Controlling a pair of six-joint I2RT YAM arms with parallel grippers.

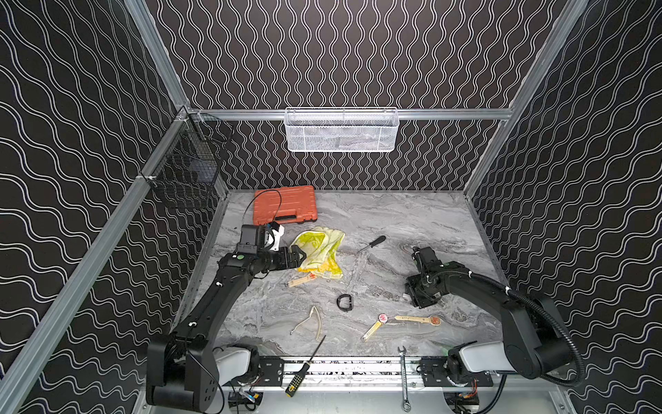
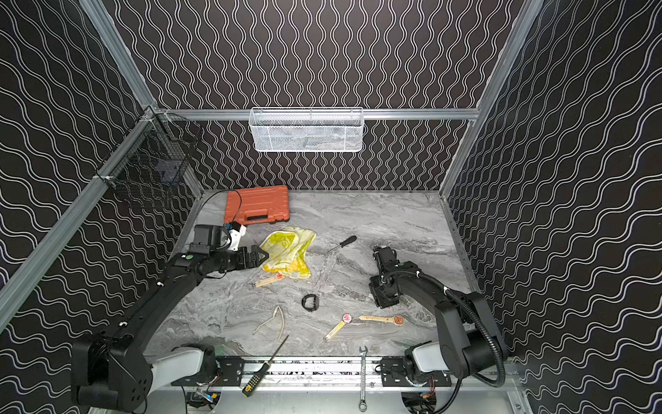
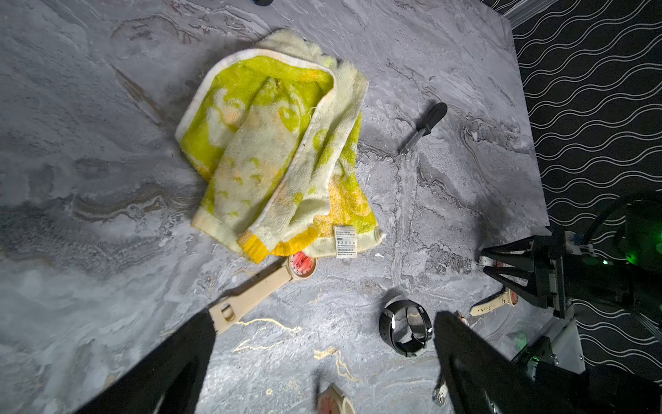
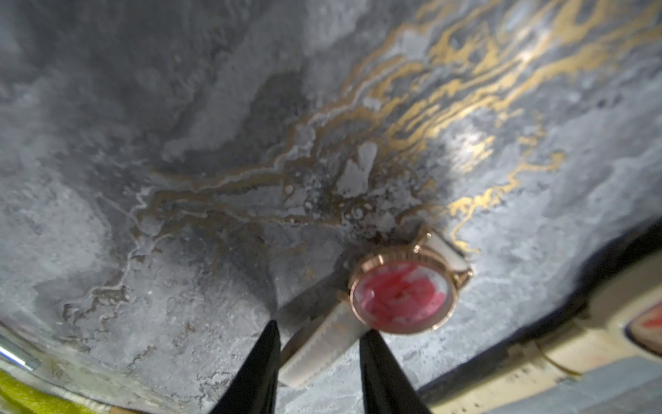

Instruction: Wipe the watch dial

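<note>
In the right wrist view a watch (image 4: 400,293) with red-pink dial and pale strap lies beneath my right gripper, whose fingers stand apart either side of the strap; a grip is not clear. In the left wrist view the right gripper is low on the table's right. My left gripper (image 1: 299,255) hangs open beside the yellow-and-white cloth (image 3: 269,151), its blurred fingers wide apart in its wrist view. Another watch (image 3: 300,265) lies at the cloth's edge.
More watches (image 1: 426,320), a black band (image 1: 344,302) and a screwdriver (image 1: 377,240) lie about the grey table (image 1: 386,207). An orange case (image 1: 284,200) sits at back left, tools along the front rail. The back right is clear.
</note>
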